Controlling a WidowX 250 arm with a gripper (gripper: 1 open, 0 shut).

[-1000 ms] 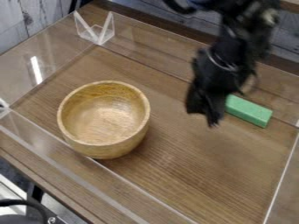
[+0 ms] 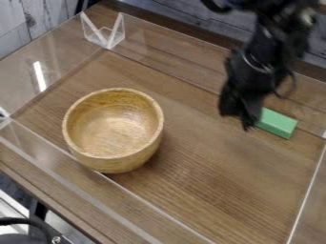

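The black gripper [image 2: 234, 105] hangs over the back right of the wooden table, just left of a green block [image 2: 277, 123] and partly in front of it. Its fingers are dark and blurred, so their state is hard to make out. A round wooden bowl [image 2: 112, 131] sits on the table at the left, well apart from the gripper.
A clear plastic piece [image 2: 106, 30] stands at the back left. The table's middle and front right [image 2: 216, 191] are bare. Dark cables lie at the lower left corner.
The gripper moved rightward toward the block. The block shows a little less of itself now than a second ago.
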